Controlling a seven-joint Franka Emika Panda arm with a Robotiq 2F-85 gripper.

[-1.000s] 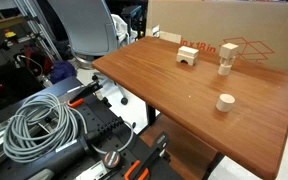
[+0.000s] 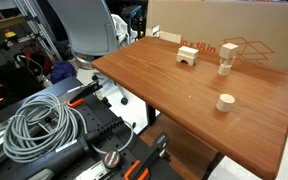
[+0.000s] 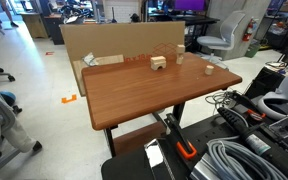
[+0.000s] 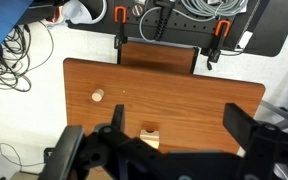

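Note:
Seen from above in the wrist view, my gripper is high over the brown table [image 4: 189,95], its dark fingers wide apart and nothing between them. A short pale cylinder [image 2: 225,102] stands alone near the table's near right side. Farther back is a low pale block [image 2: 187,55], lighter on top. To its right, a pale block rests on a narrower piece as a small stack [image 2: 227,58]. From overhead the cylinder [image 4: 98,95] and the low block [image 4: 150,138] show; the stack is not visible there. The gripper does not appear in either exterior view.
A cardboard panel [image 2: 224,28] stands along the table's back edge. Coiled grey hose [image 2: 39,128] and black frame bars [image 2: 134,150] lie in front of the table. Much of the tabletop [image 3: 139,95] is clear.

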